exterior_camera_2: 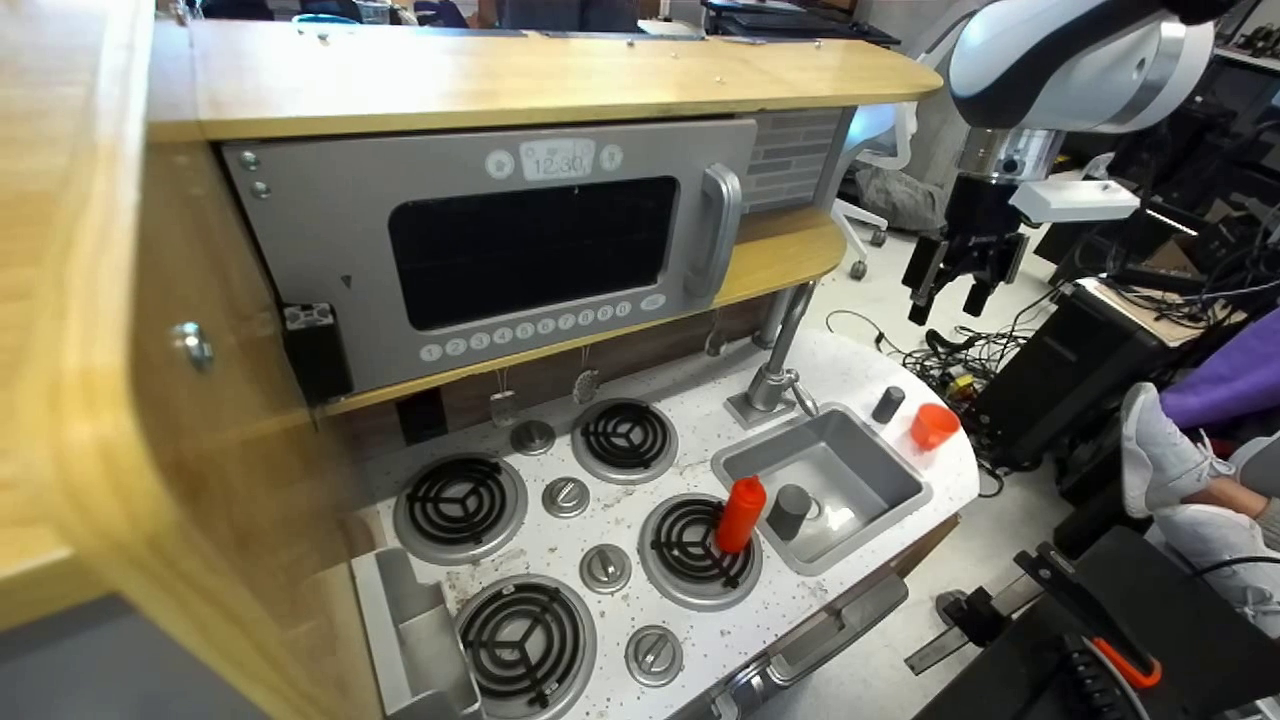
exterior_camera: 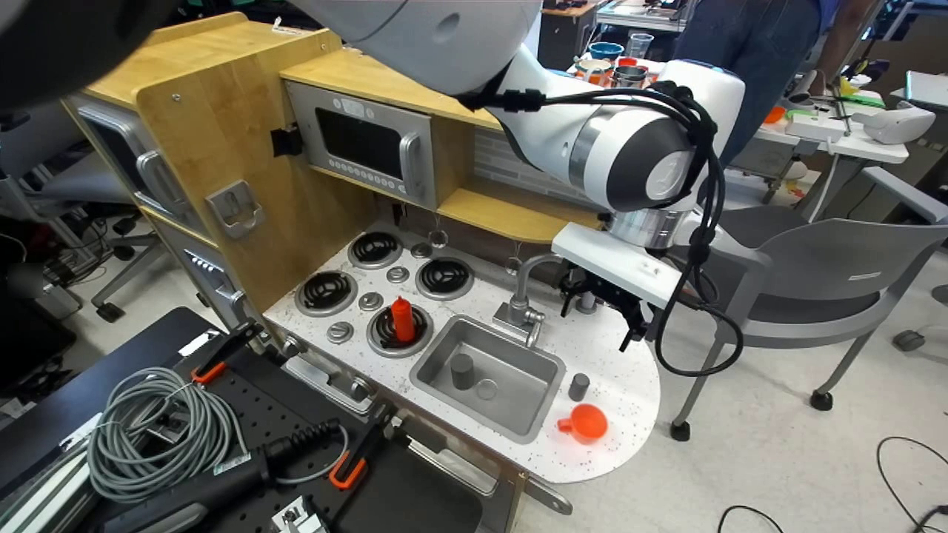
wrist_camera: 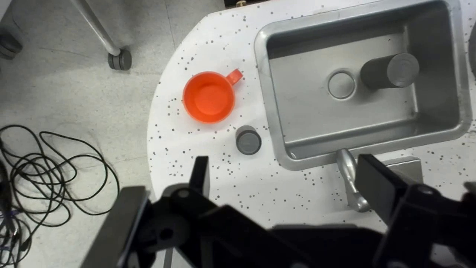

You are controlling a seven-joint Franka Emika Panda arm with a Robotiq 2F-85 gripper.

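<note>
Above the right end of the toy kitchen counter, my gripper hangs open and empty, its fingers wide apart. Below it in the wrist view stands a small dark grey cylinder [wrist_camera: 248, 142] on the counter, left of the sink. An orange cup [wrist_camera: 208, 97] is just beyond the cylinder, its handle pointing toward the sink. Inside the sink [wrist_camera: 308, 120], a larger grey cylinder [wrist_camera: 392, 71] stands near the drain. The red bottle [exterior_camera_2: 740, 516] rests upright on a front burner, left of the sink in the second exterior view.
A curved faucet [exterior_camera: 524, 293] rises behind the sink, close to my gripper's side. The wooden shelf [exterior_camera: 524, 213] and microwave [exterior_camera: 369, 142] stand along the counter's back. A grey chair [exterior_camera: 800, 275] is beside the rounded counter end. Counter space around the small cylinder is clear except for the orange cup close beside it.
</note>
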